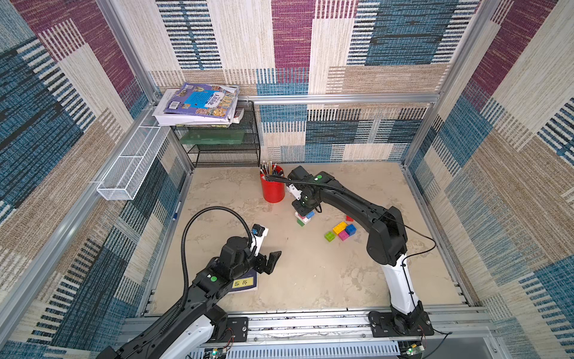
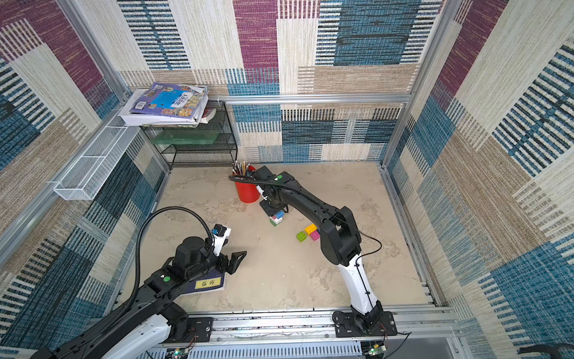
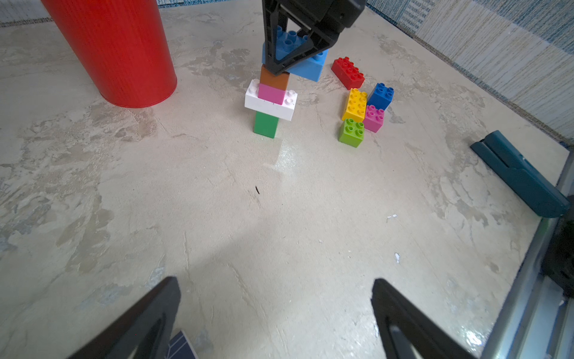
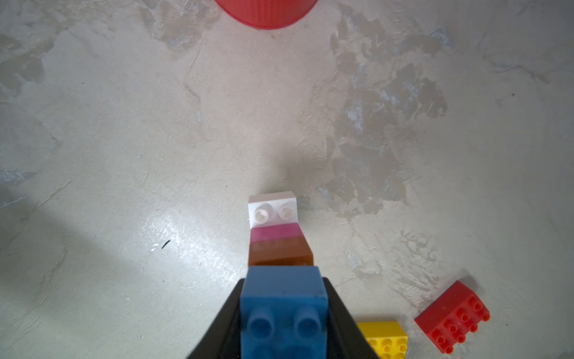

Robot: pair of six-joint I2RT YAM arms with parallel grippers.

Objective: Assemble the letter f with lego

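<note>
A tower of green (image 3: pixel 265 124), white (image 3: pixel 269 105), pink (image 3: pixel 271 94) and brown (image 3: pixel 274 79) bricks stands mid-table. My right gripper is around a light blue brick (image 3: pixel 305 65) at the tower's top, fingers at its sides. Whether the brick is seated on the brown one is unclear. My left gripper (image 1: pixel 267 261) stands open and empty at the front left, apart from the tower. Loose red (image 3: pixel 348 72), yellow (image 3: pixel 355 104), blue (image 3: pixel 380 95), pink (image 3: pixel 373 118) and lime (image 3: pixel 351 132) bricks lie to the tower's right.
A red cup (image 1: pixel 272 190) of pens stands behind the tower. A dark book (image 1: pixel 244 285) lies under the left arm. A wire shelf with books is at the back left. The table's front middle is clear.
</note>
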